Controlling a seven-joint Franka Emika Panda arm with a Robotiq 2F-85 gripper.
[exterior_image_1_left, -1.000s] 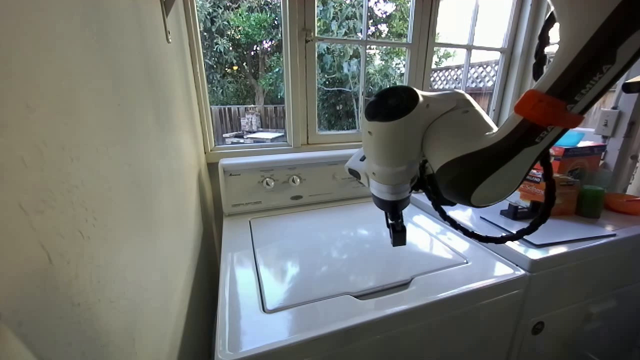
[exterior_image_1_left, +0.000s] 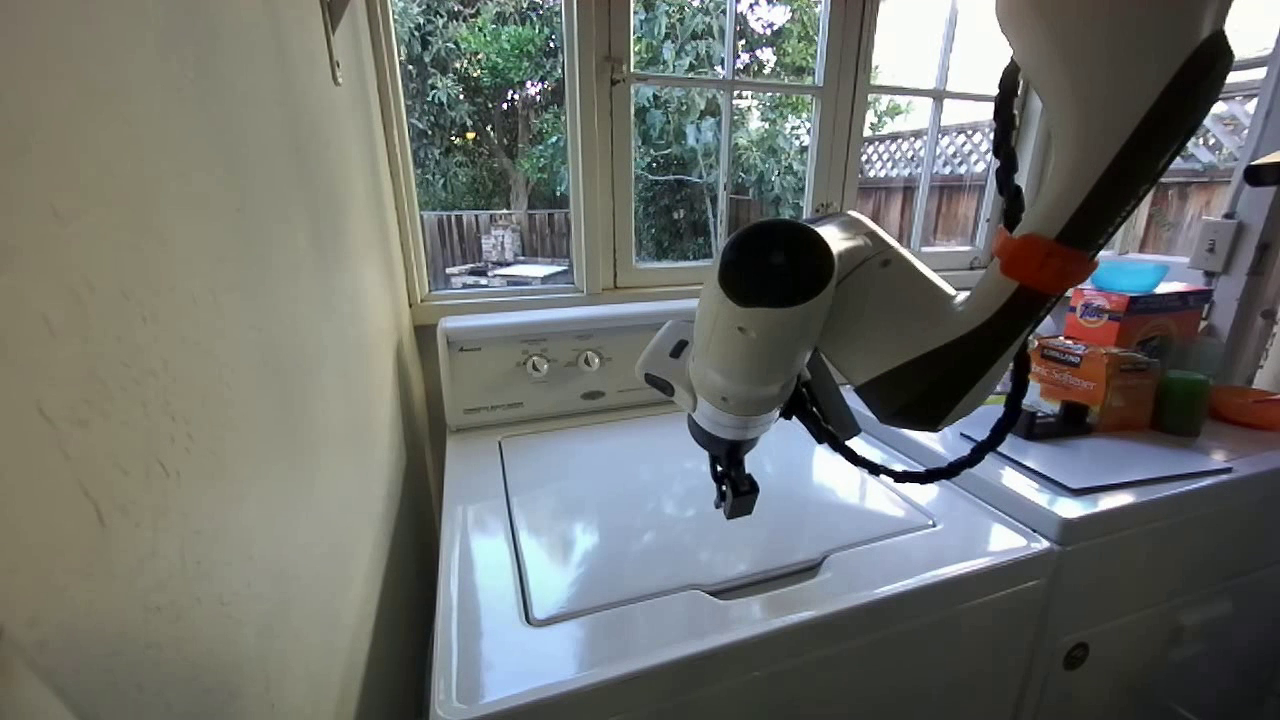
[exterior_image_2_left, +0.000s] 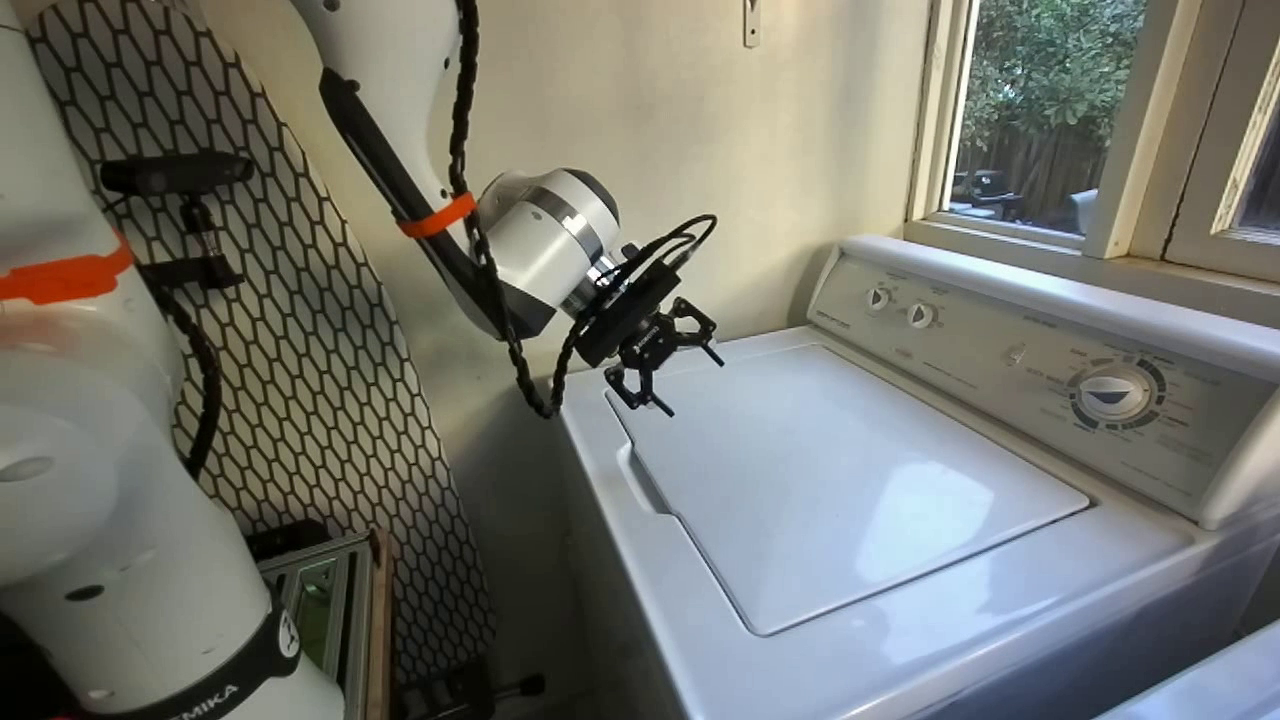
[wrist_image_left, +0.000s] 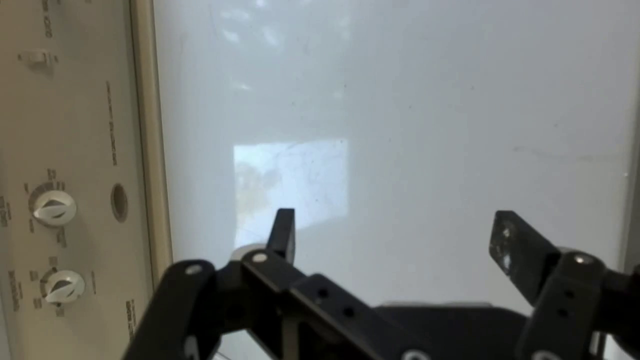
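My gripper is open above the white washer lid (wrist_image_left: 408, 120), and its gap is empty. One of its black fingers (wrist_image_left: 520, 255) stands at the right of the wrist view, the other at the left. In exterior view 2 the gripper (exterior_image_2_left: 696, 384) tilts downward over the lid's near left part. Exterior view 1 shows it (exterior_image_1_left: 734, 498) clear of the lid surface (exterior_image_1_left: 636, 516), which is closed flat. The lid's front recess (exterior_image_1_left: 768, 582) is visible there.
Behind the lid rises the control panel (exterior_image_2_left: 1020, 360) with its knobs. A bare wall (exterior_image_1_left: 216, 360) bounds the left. On the neighbouring machine, at the right, stand a detergent box (exterior_image_1_left: 1134, 318), an orange Kirkland box (exterior_image_1_left: 1086, 378) and a green cup (exterior_image_1_left: 1183, 402). The lid is bare.
The arm has swung left in exterior view 1, and the gripper now hangs slightly lower and more tilted. The lid has not moved.
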